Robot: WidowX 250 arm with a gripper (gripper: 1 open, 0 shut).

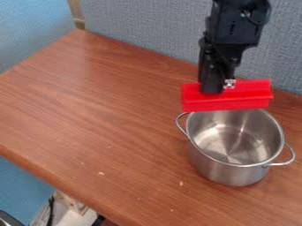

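Observation:
My black gripper [218, 84] hangs in the upper right of the camera view, shut on a long red block [249, 95] held level across it. The red block is just above and behind the rim of a steel pot [236, 166] with two side handles, which stands on the wooden table [94, 115]. From this angle the block overlaps the back edge of the pot's opening, so whether it is over the opening cannot be told exactly.
The left and middle of the table are clear. A grey padded wall [130, 26] runs along the back, and a blue surface [18, 185] lies beyond the table's left edge.

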